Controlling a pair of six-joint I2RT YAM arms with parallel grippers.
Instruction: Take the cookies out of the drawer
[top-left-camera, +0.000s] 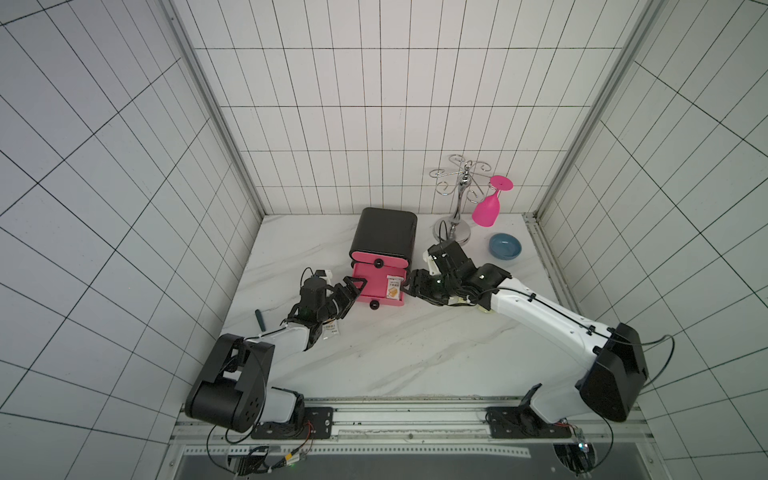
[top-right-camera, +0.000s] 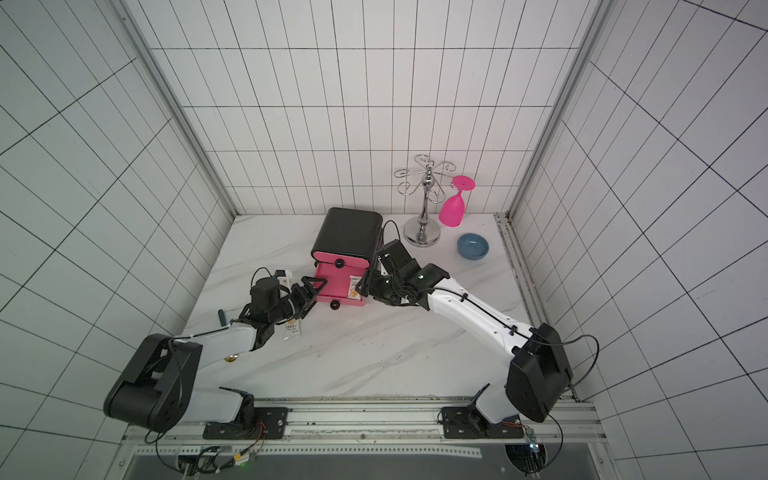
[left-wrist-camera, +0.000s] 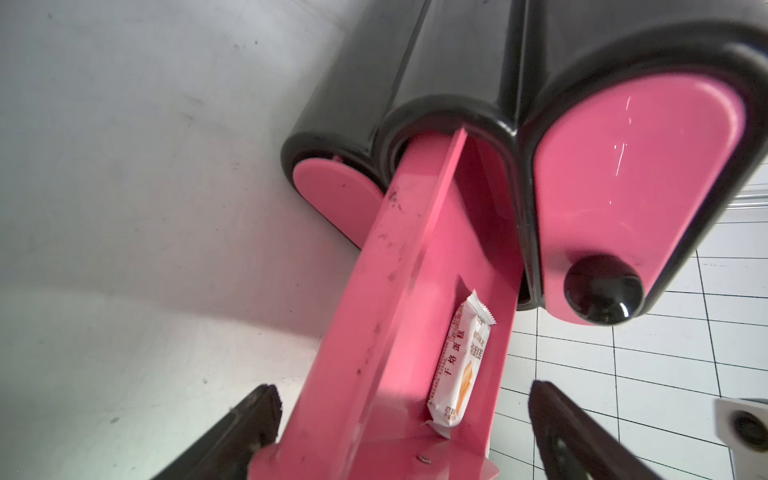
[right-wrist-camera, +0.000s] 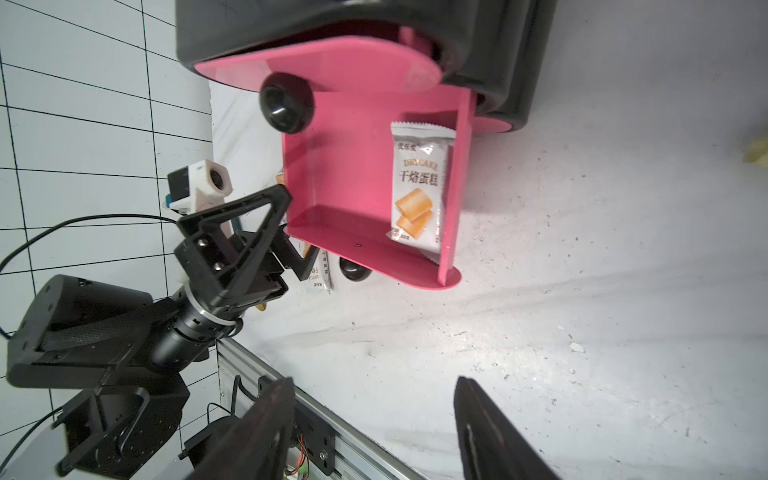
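A pink drawer (right-wrist-camera: 344, 184) stands pulled out of the black cabinet (top-left-camera: 385, 234). Inside it, along its right wall, a white cookie packet (right-wrist-camera: 421, 188) lies flat with nothing gripping it. My left gripper is open at the drawer's left front, its fingers spread to either side of the drawer in its own view; contact cannot be made out. Just right of the drawer, my right gripper has its fingers apart and empty. A second white packet (top-right-camera: 292, 328) lies on the table by the left gripper, partly hidden by it.
A metal stand (top-left-camera: 453, 230) holding a pink goblet (top-left-camera: 487, 211) is at the back right, near a blue bowl (top-left-camera: 505, 246). Something yellow (right-wrist-camera: 757, 152) lies under the right arm. A dark blue object (top-left-camera: 260, 320) is at far left. The front middle table is clear.
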